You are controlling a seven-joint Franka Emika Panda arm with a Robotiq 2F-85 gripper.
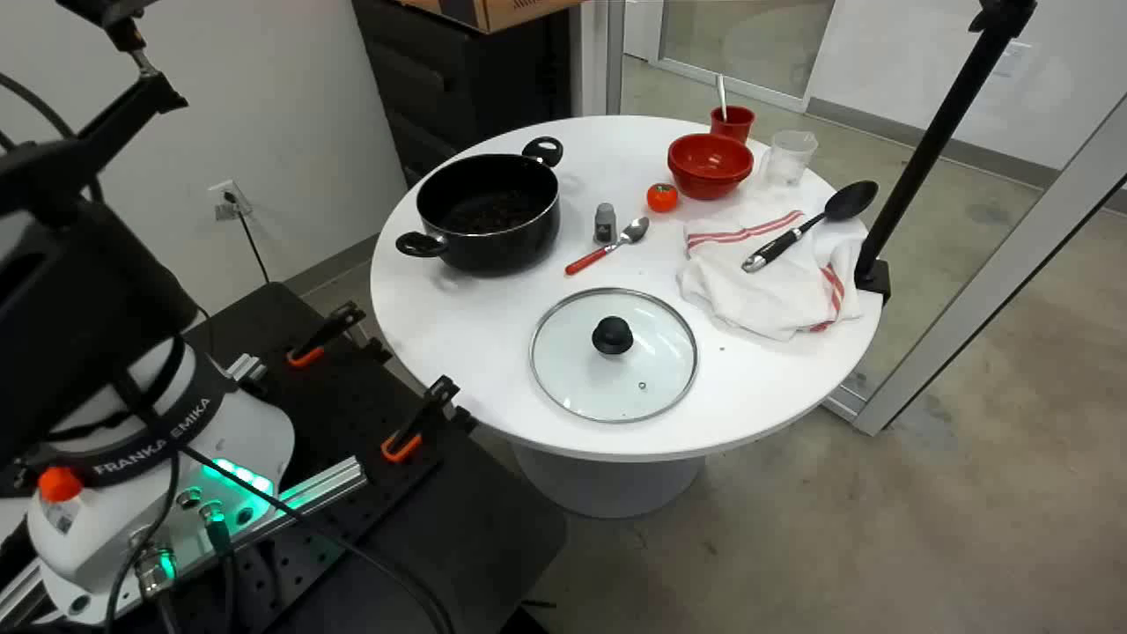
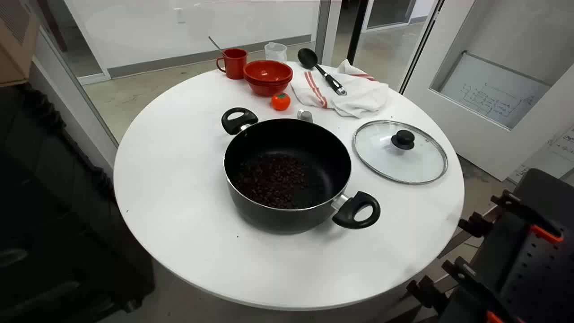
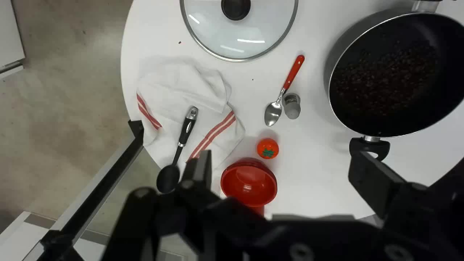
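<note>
My gripper is open high above the table, its two fingers wide apart with nothing held between them. A black two-handled pot [image 2: 288, 215] holds dark beans [image 2: 274, 180]. The glass lid [image 1: 570, 364] with a black knob lies flat on the table, apart from the pot. A red-handled spoon [image 1: 607, 247] lies beside a small grey shaker [image 1: 604, 224]. Close to the stacked red bowls [image 2: 267, 78] sits a small tomato [image 2: 280, 102]. A black serving spoon [image 1: 810, 225] rests on a white towel with red stripes [image 1: 762, 291].
Behind the bowls stand a red mug [image 2: 235, 63] with a utensil in it and a clear cup [image 2: 276, 51]. A black post [image 1: 940, 137] is fixed at the round white table's [image 1: 465, 370] edge. Bare tabletop surrounds much of the pot.
</note>
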